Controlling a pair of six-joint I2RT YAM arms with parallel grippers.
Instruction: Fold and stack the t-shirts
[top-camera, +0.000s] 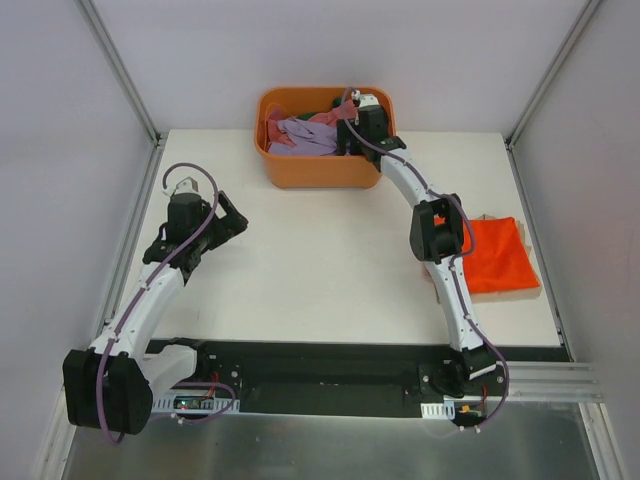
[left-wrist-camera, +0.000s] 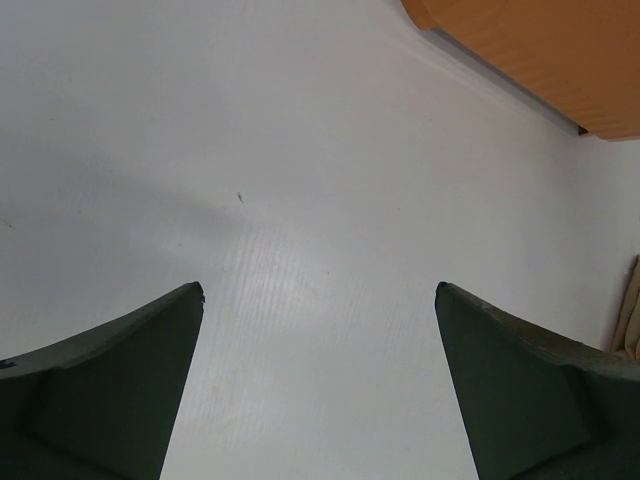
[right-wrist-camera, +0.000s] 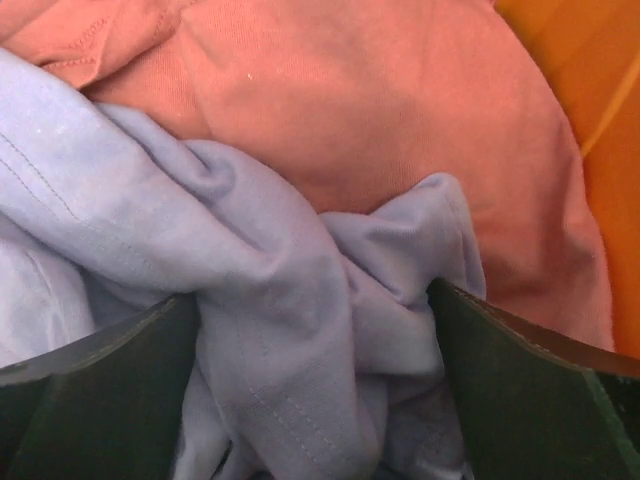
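Note:
Crumpled shirts fill the orange bin at the back of the table: a lavender shirt (top-camera: 306, 138) lies on top, with a coral shirt (top-camera: 330, 117) behind and beside it. My right gripper is down in the bin's right part, open, with bunched lavender cloth (right-wrist-camera: 285, 265) between and around its fingers; the coral cloth (right-wrist-camera: 375, 100) lies just beyond. Over bare table on the left, my left gripper (top-camera: 232, 217) hangs open and empty. On the right, a bright orange-red shirt (top-camera: 497, 258) lies flat and folded on a beige stack, partly covered by my right arm.
The bin's front wall (top-camera: 320, 172) stands up from the table, and its orange side wall (right-wrist-camera: 600, 120) is close to my right gripper. In the middle, the white tabletop (top-camera: 320, 260) is free.

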